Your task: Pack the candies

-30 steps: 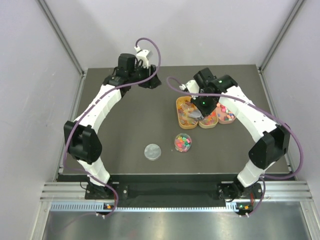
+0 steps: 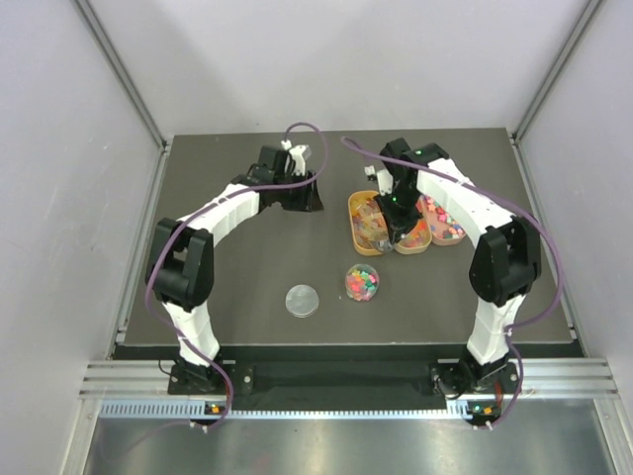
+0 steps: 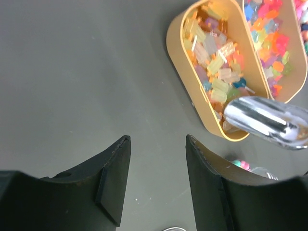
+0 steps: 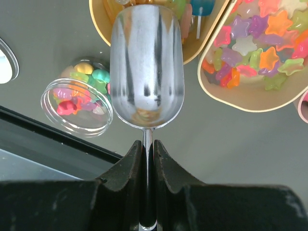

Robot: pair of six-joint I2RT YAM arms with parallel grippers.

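Note:
My right gripper is shut on the handle of a metal scoop (image 4: 147, 62), held over the edge of a yellow oval container (image 3: 187, 72) of long candies. Beside that are further containers with colourful candies, star-shaped ones in the pink-beige one (image 4: 250, 101). A clear round jar (image 2: 362, 282) holds mixed candies in front of the containers. My left gripper is open over bare table, left of the containers, nothing between its fingers.
A clear lid (image 2: 302, 301) lies left of the jar. The left and front-middle of the dark table (image 2: 237, 297) are mostly clear.
My left arm has come down and toward the front and right, nearer the containers. The right arm has shifted slightly with the scoop, which has moved a little toward the front.

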